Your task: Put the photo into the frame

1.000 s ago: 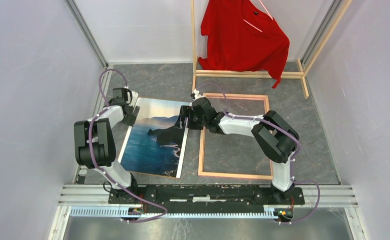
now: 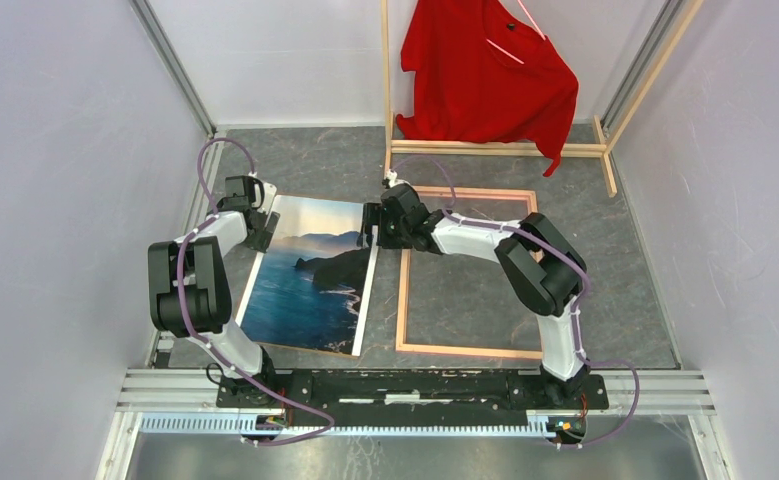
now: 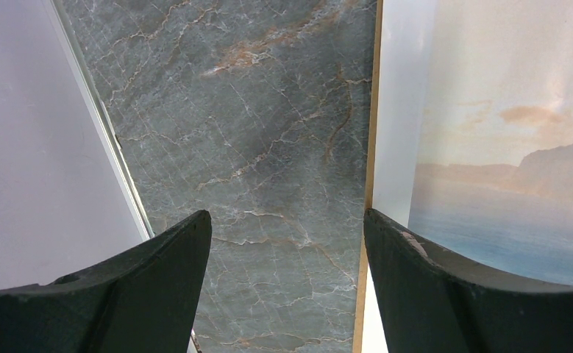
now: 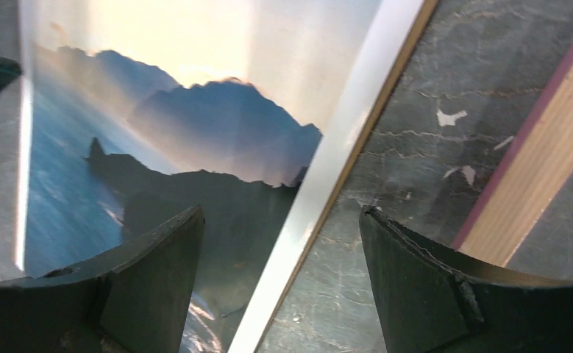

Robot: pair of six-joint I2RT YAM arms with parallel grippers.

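Observation:
The photo (image 2: 305, 270), a seascape with white side borders, lies flat on the dark marbled surface left of centre. To its right is the empty wooden frame (image 2: 470, 352); its rail also shows in the right wrist view. At the photo's upper left edge my left gripper (image 2: 266, 238) is open; in its wrist view one fingertip (image 3: 386, 235) is by the white border and bare surface shows between the fingers. Over the photo's right edge my right gripper stands open, the white border passing between its fingers, neither closed on it.
Behind, a red shirt (image 2: 490, 80) hangs on a wooden rack (image 2: 500, 148). Grey walls close in both sides. Bare marbled surface (image 2: 315, 160) lies behind the photo, and only a narrow gap separates photo and frame.
My right gripper has shifted slightly toward the back along the photo's right edge, and its arm has drawn in a little. The left arm, photo and frame look unmoved.

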